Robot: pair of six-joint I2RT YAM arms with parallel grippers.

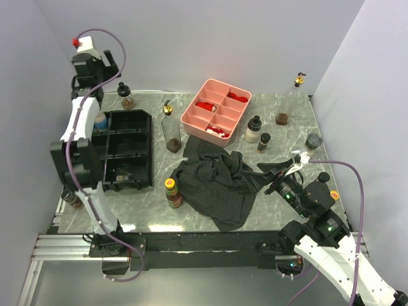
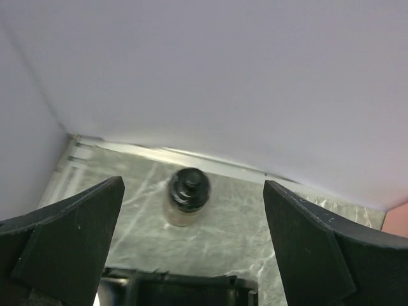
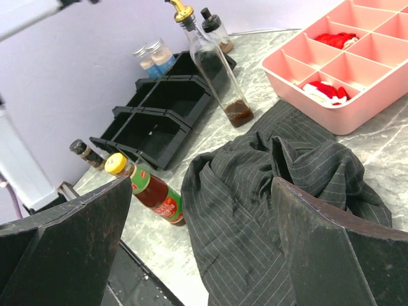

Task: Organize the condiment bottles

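Note:
My left gripper is raised open at the back left, with nothing between its fingers. Ahead of it, a black-capped bottle stands on the counter behind the black divided box. Two clear-lidded jars sit at the box's back left end. To the box's right stand a spouted glass bottle and a yellow-capped sauce bottle. A dark-lidded jar is by the box's front left. My right gripper hangs open above the cloth, empty.
A crumpled dark striped cloth covers the middle. Behind it is a pink divided tray with red items. A white shaker, small dark jar, spouted bottle and jar stand at right. Walls close in the back and left.

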